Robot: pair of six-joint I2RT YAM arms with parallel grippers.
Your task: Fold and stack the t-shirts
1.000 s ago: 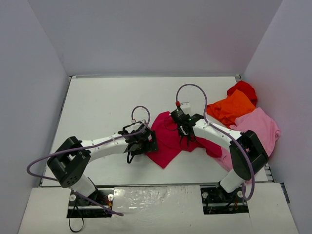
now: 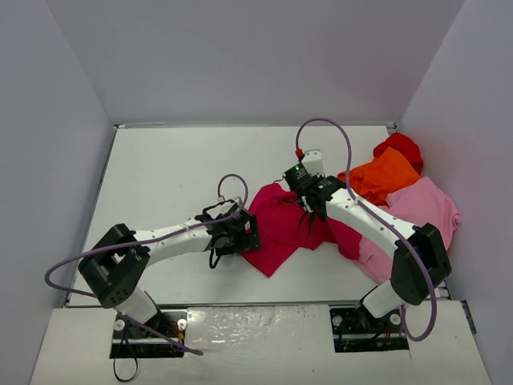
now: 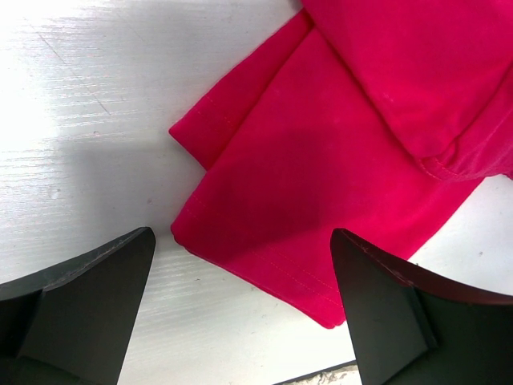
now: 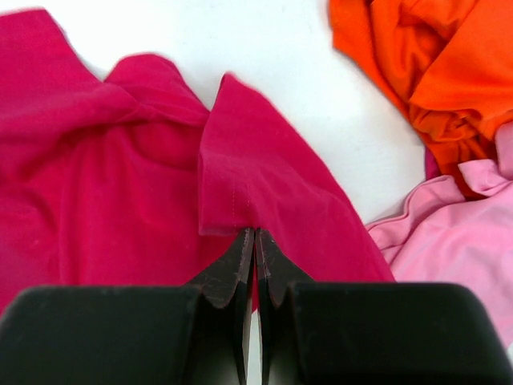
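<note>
A crumpled red t-shirt (image 2: 276, 241) lies in the middle of the white table, partly under both arms. In the left wrist view, my left gripper is open, its fingers apart on either side of the shirt's near-left corner (image 3: 232, 216). My right gripper is shut, with a raised flap of the red shirt (image 4: 256, 168) running to its fingertips. The pinched edge itself is tiny, but the cloth appears held there.
At the right wall lies a heap of other clothes: an orange garment (image 2: 369, 178), a pink one (image 2: 425, 210) and a darker red one (image 2: 405, 148). The left and back of the table (image 2: 176, 160) are bare.
My right gripper has moved towards the back of the table and slightly right. The left arm stays still, and the orange and pink clothes have not moved.
</note>
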